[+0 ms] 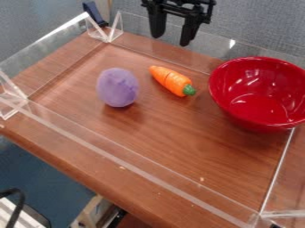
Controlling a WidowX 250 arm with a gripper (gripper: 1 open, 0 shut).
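My black gripper (173,30) hangs at the top centre above the back wall of the enclosure, its two fingers apart with nothing between them. Below it an orange carrot (169,79) with a green top lies on the wooden table. A purple egg-shaped object (118,87) rests to the left of the carrot, and a large red bowl (256,100) sits to the right, empty.
Clear plastic walls border the wooden tabletop (155,151) on its sides. The front and middle of the table are bare. A dark blue object (94,13) stands at the back left corner.
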